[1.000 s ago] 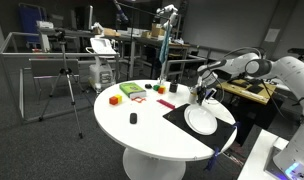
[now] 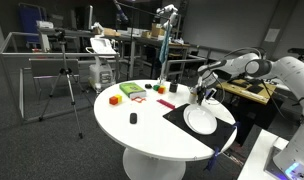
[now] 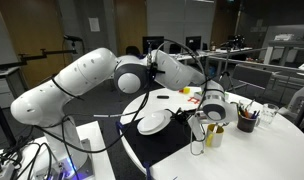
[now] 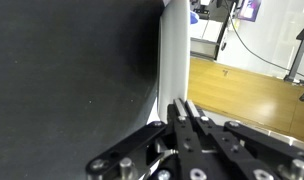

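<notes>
In the wrist view my gripper looks shut. A pale upright strip [image 4: 174, 60] runs down to its fingertips; whether they pinch it or it lies behind them is hard to tell. In exterior view 2 the gripper [image 3: 189, 121] is low at the table, beside a yellow mug [image 3: 216, 133] and a small pale cup-like thing [image 3: 197, 143]. Both are too small for me to make out contact. The white oval plate [image 2: 200, 119] lies on a black mat [image 2: 179, 117], nearer the table's front than the gripper [image 2: 200, 89].
On the white round table [image 2: 112, 118] stand a dark container [image 3: 247, 120] with utensils, a green box [image 2: 139, 89], a dark object [image 2: 133, 118] and small coloured items. Most of the table's left part is bare. A wooden desk [image 2: 247, 90] stands beyond the arm.
</notes>
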